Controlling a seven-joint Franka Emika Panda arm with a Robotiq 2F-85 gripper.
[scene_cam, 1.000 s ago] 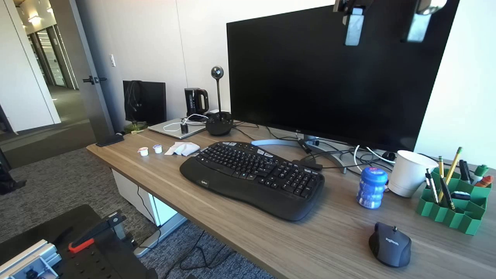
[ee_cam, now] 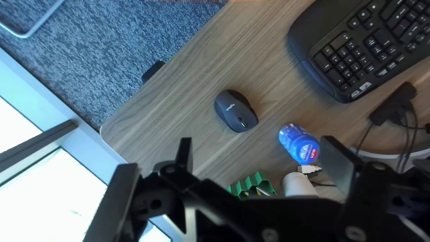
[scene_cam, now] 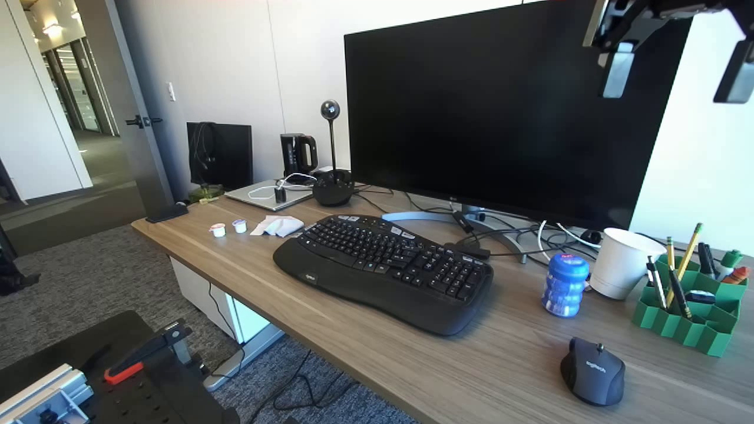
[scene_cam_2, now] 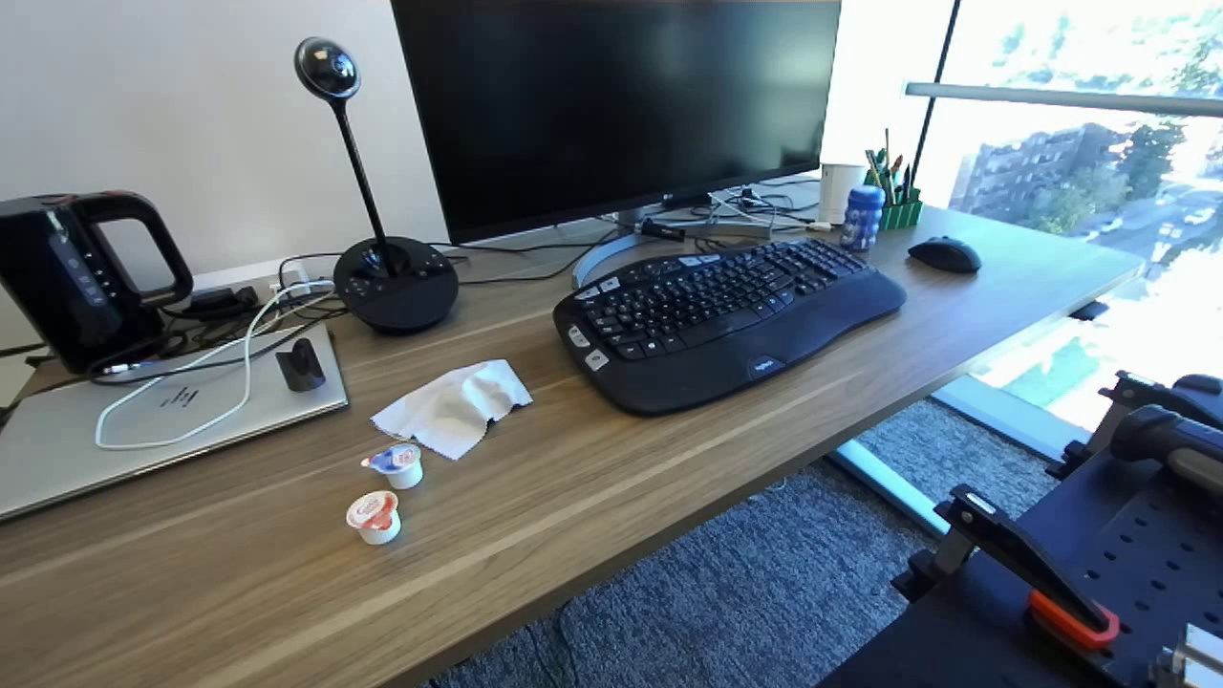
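High over the right side of the desk, my gripper hangs open with its two fingers wide apart and nothing between them. In the wrist view the open gripper spans the lower part. The blue gum bottle stands near the right finger, well below it. A dark Logitech mouse rests on the bare wood. The white cup stands between the bottle and the green pen holder, which carries pencils and markers. Parts of the cup and holder are hidden behind my gripper in the wrist view.
The black keyboard fills the desk's middle, with the large monitor behind. Cables run below the monitor. A white cloth and two creamer cups, one blue-lidded, one orange-lidded, lie at the left. Wood around the mouse is clear.
My gripper has moved to the right in exterior view 1, and its fingers now appear farther apart there. Nothing on the desk has moved.
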